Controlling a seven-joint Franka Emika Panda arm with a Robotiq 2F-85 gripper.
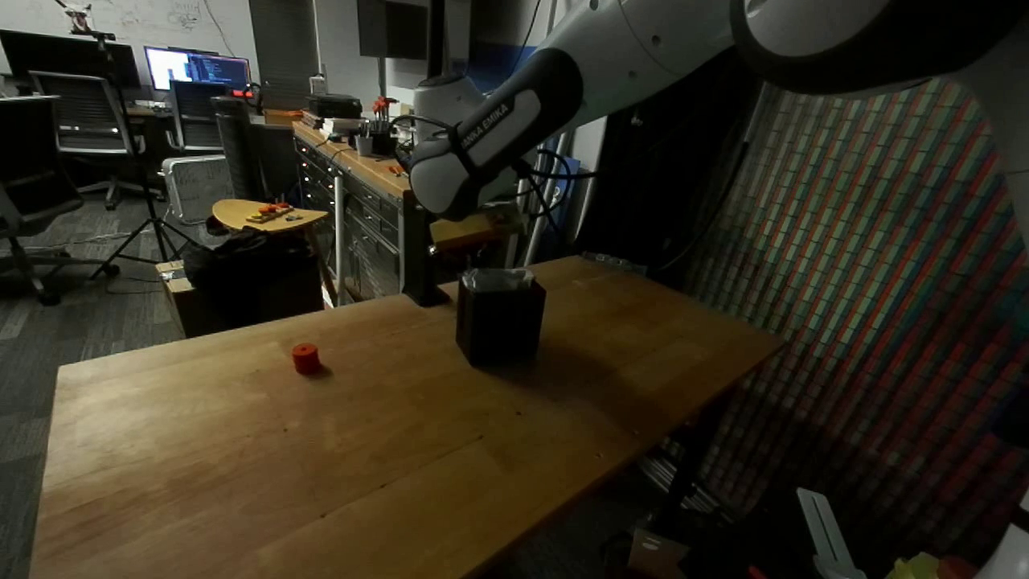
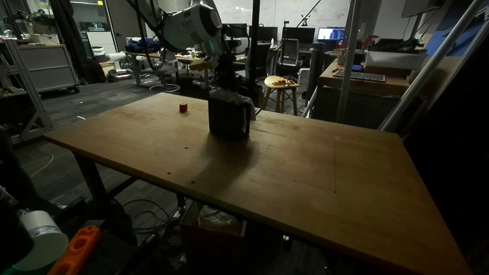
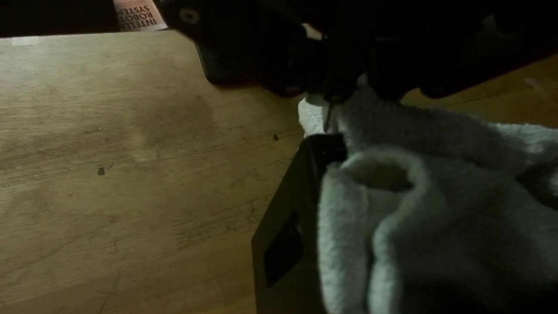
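A black open-topped box (image 1: 498,322) stands on the wooden table, with pale cloth (image 1: 497,280) showing at its top. In the wrist view, the white fluffy cloth (image 3: 439,225) bulges over the wall of the box (image 3: 293,230). My dark gripper is at the rim, shut on a fold of this cloth; whether the box wall is also pinched cannot be made out in the dim light. From the other side, the gripper (image 2: 227,86) points down into the box top, and some cloth (image 2: 251,109) hangs outside the right edge.
A small red cylinder (image 1: 305,359) sits on the table, away from the box. Near the far table edge is a black post (image 1: 421,265). Wide bare tabletop (image 2: 348,183) lies around the box.
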